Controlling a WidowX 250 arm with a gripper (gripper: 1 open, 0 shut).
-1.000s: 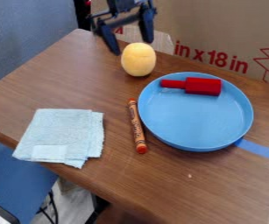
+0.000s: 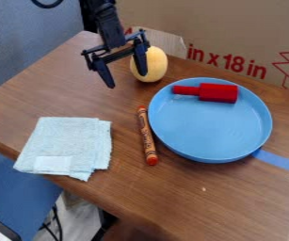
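Observation:
My black gripper (image 2: 119,63) hangs at the back left of the table, its fingers apart and pointing down, just left of and partly over a round pale-yellow object (image 2: 153,66). I see nothing held between the fingers. A blue plate (image 2: 210,132) holds a red object with a handle (image 2: 216,92) on its back part. An orange stick (image 2: 148,141) lies left of the plate. A folded light-blue cloth (image 2: 65,148) lies near the front-left edge.
A cardboard box (image 2: 248,38) stands behind the table (image 2: 222,207). Blue tape (image 2: 281,162) runs right of the plate. The middle left and front of the table are otherwise clear.
My gripper has come lower and to the left over the last second, from above the yellow object to beside it. The other objects look unmoved.

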